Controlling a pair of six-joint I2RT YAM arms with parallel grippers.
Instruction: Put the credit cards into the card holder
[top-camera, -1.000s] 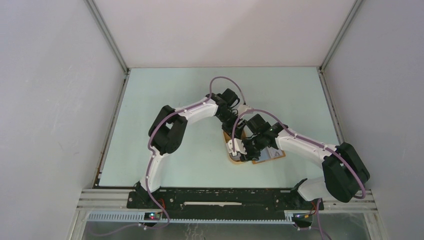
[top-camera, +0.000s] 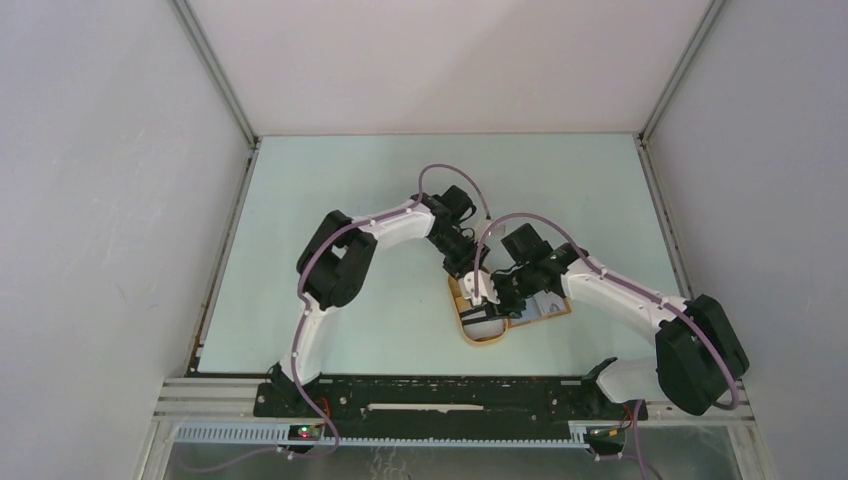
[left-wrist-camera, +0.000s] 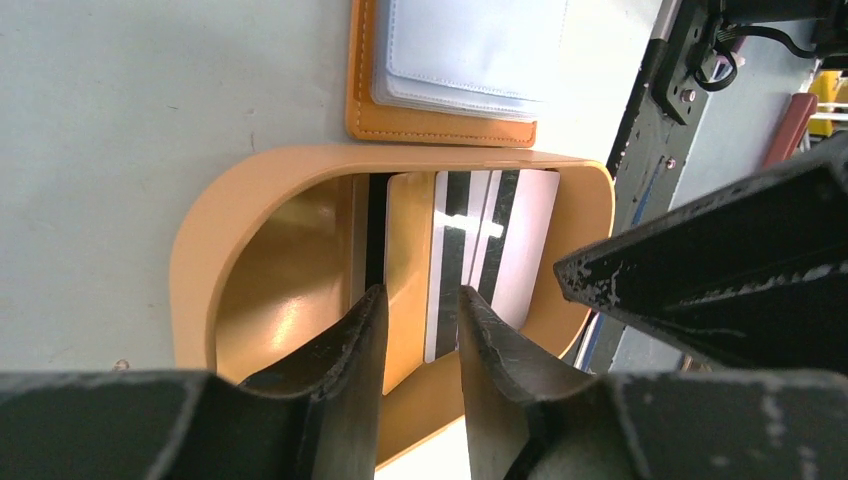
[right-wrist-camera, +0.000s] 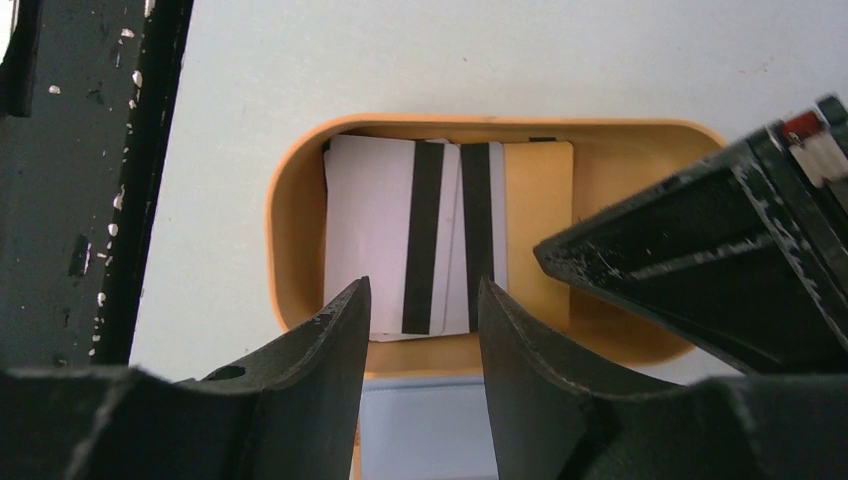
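In the left wrist view, white cards with black stripes and an orange card lean side by side in an orange open box. The right wrist view shows the same striped cards at the box's left end. My left gripper reaches over the box with its fingertips near the orange card; its grip on the card is unclear. Over the striped cards, my right gripper stands part open, nothing visible between its fingers. Beside the box lies an orange-backed card holder with pale leaves.
Both grippers crowd over the box close to each other, and the black body of the right one sits beside the left fingers. The rest of the pale table is clear. A dark rail runs along the front edge.
The box has slid toward the front edge, and its striped cards show more from above. My left gripper has come forward slightly with it; the right arm has shifted a little to the right.
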